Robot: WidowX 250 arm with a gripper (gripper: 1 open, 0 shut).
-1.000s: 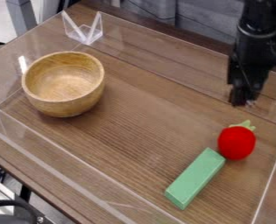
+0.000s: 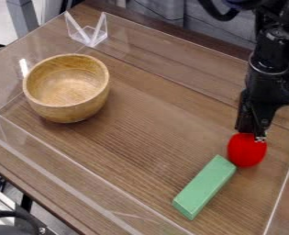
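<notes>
My gripper [image 2: 254,127] reaches down from the top right, its tips at the upper side of a red round object [image 2: 247,150], likely a tomato. The fingers look close together; whether they touch the red object cannot be told exactly. A green block [image 2: 205,186] lies at the lower left of the red object. A tan bowl [image 2: 66,103] stands on the left of the wooden table [image 2: 147,128].
A clear wire or plastic holder [image 2: 84,29] stands at the back left. The middle of the table is clear. The table's left edge drops to a floor with cables.
My gripper has come down and forward to the top of the red object. The bowl and green block have stayed put.
</notes>
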